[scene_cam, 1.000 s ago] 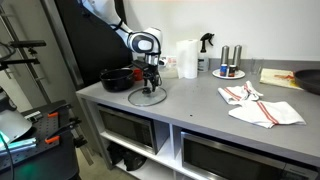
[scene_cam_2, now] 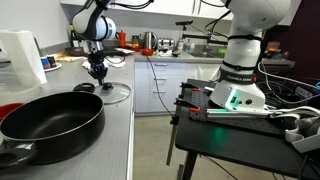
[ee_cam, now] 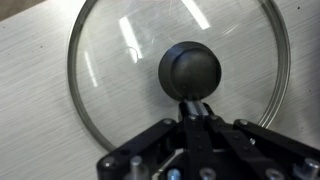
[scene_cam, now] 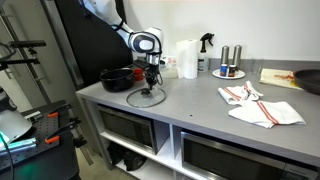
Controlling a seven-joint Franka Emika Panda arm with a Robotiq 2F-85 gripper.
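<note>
A clear glass lid (ee_cam: 130,95) with a metal rim and a round black knob (ee_cam: 190,68) lies on the counter, filling most of the wrist view. My gripper is shut at the near edge of that knob, with nothing showing between its fingers. Whether the tips touch the knob is hard to tell. From the side, the lid (scene_cam: 146,98) rests near the counter's front edge, and the gripper (scene_cam: 151,88) is low over it. A black pan (scene_cam_2: 62,128) stands beside the lid, open at the top.
A paper towel roll (scene_cam: 187,59) stands behind the lid. Striped towels (scene_cam: 266,113) lie farther right, with bare counter (scene_cam: 200,108) between. A dark pan (scene_cam: 308,80) sits at the far right. The counter's front edge drops to open shelves.
</note>
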